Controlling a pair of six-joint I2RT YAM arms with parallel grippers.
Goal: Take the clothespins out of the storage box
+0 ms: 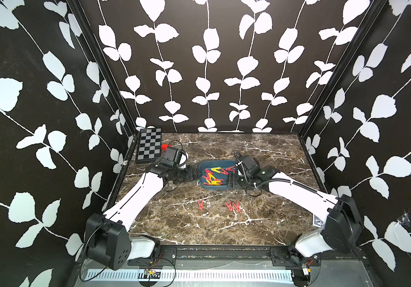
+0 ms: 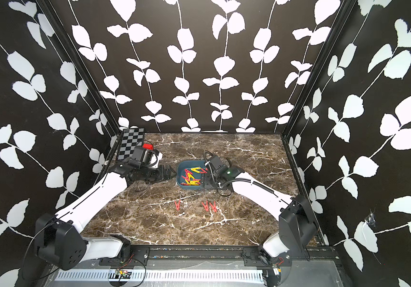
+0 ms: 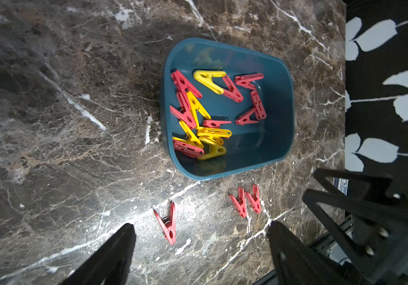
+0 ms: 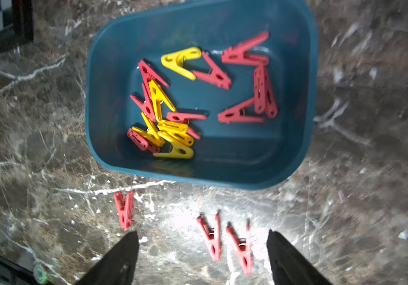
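Note:
The blue storage box (image 4: 261,152) holds several red and yellow clothespins, such as a yellow clothespin (image 3: 208,80) and a red clothespin (image 4: 242,114). Several red clothespins lie on the marble in front of the box, among them a red pin (image 3: 168,220). My left gripper hangs over the left side of the box, fingers apart, nothing visible between them. My right gripper is over the box's right side, fingers apart, with no clothespin visibly held.
A checkered board (image 1: 149,143) and a red object (image 2: 148,146) are at the back left. The marble tabletop (image 1: 262,224) is mostly clear at the back, front and right.

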